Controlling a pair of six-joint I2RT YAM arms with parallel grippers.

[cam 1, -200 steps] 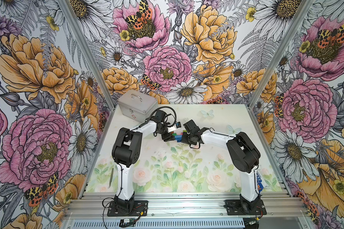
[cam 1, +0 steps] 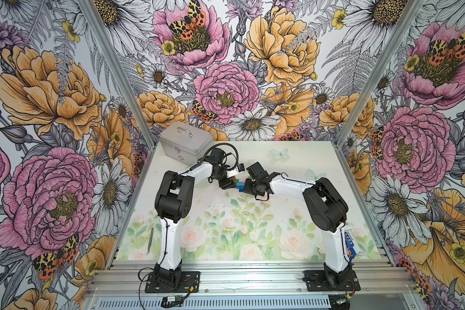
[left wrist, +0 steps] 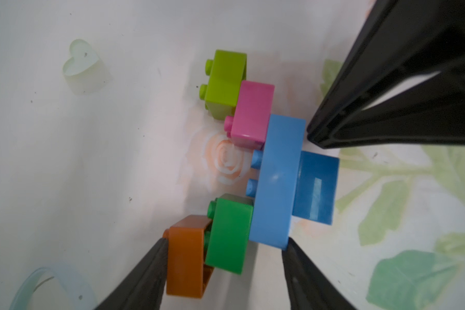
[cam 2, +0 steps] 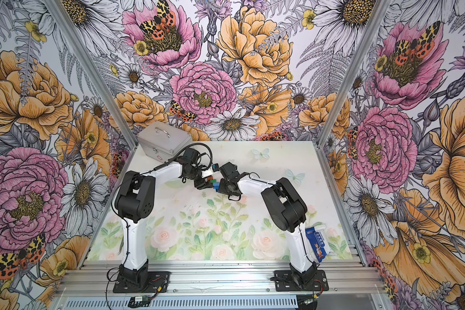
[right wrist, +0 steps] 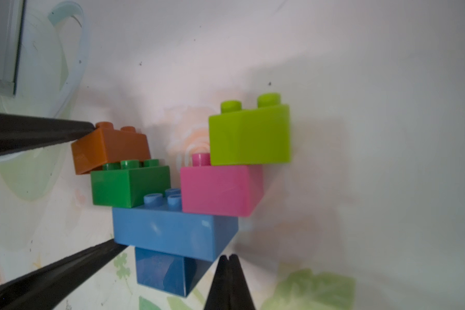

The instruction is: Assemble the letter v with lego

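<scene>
In the right wrist view, stepped bricks form a V: a dark blue brick [right wrist: 160, 269] at the point, a long light blue brick [right wrist: 165, 230] above it. One side carries a green brick [right wrist: 111, 187] and an orange brick [right wrist: 111, 147]. On the other are a pink brick [right wrist: 214, 189] and a lime brick [right wrist: 250, 135]. My left gripper stands part open, one finger beside the orange brick and the other by the light blue brick's end; contact is unclear. My right gripper is shut, nothing visible between its fingertips, close to the light blue brick.
A grey metal case [cam 1: 186, 142] stands at the back left of the table. A blue packet [cam 2: 315, 242] lies beside the right arm's base. The front middle of the flowered table [cam 1: 232, 227] is free, and both grippers are close together.
Over the last second the left gripper has shifted slightly up and left in the top left view. The right arm's elbow has moved slightly left. The bricks appear to stay in place.
</scene>
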